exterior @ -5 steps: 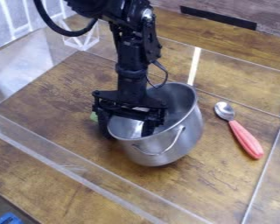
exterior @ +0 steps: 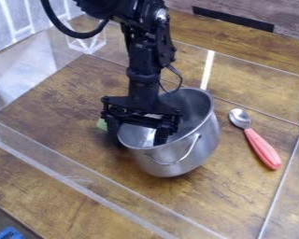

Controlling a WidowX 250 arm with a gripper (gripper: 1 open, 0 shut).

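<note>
A black robot arm hangs down from the top of the view, its gripper [exterior: 137, 119] low over the left side of a steel pot [exterior: 190, 154]. The gripper's body covers part of the pot's opening; its fingertips are hard to make out in the dark, so I cannot tell whether it is open or shut. The pot has a wire handle on its front side. A small green object [exterior: 102, 124] shows at the left, partly hidden behind the gripper.
A spoon with a pink handle [exterior: 263, 149] lies to the right of the pot. The wooden surface [exterior: 52, 163] is otherwise clear on the left and in front. A blue object [exterior: 5, 232] shows at the bottom left corner.
The gripper and pot have shifted very slightly; otherwise little differs.
</note>
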